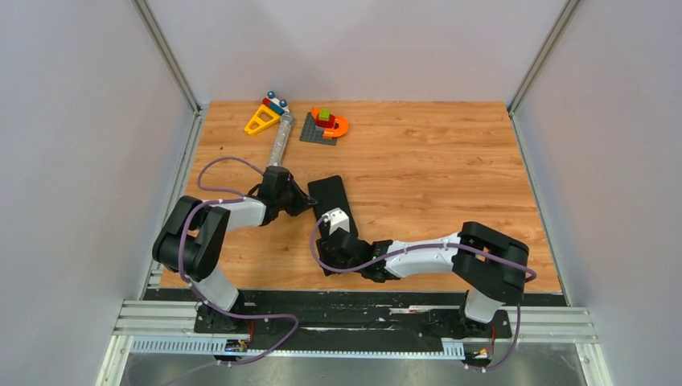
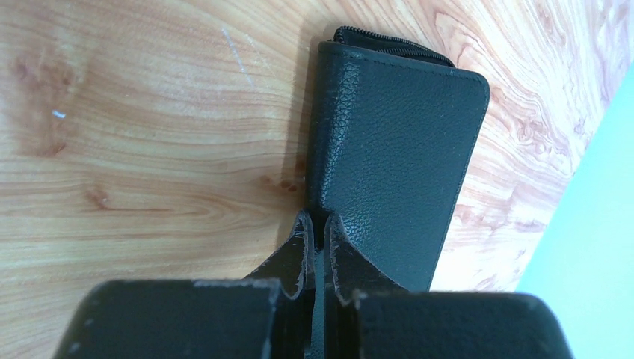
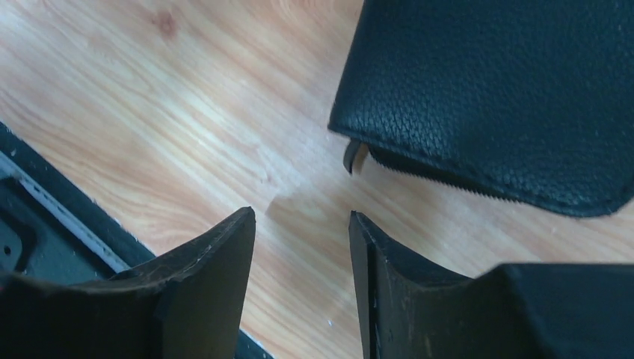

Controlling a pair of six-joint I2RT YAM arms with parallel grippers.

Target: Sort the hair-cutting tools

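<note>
A black zippered leather case (image 1: 328,191) lies on the wooden table, its top end shown in the left wrist view (image 2: 396,142) and a near corner with its zipper in the right wrist view (image 3: 478,90). My left gripper is shut at the case's long edge, touching or just over it; nothing else shows between its fingers. My right gripper stands open just short of the case's near end, above bare wood. In the top view the right arm hides that end of the case. The case's contents are hidden.
Toy building pieces (image 1: 265,117) and a grey plate with orange and red pieces (image 1: 310,131) stand at the back left, with a silvery cylinder (image 1: 281,143) beside them. The table's right half is clear. Its front edge borders a dark strip (image 3: 67,224) near my right gripper.
</note>
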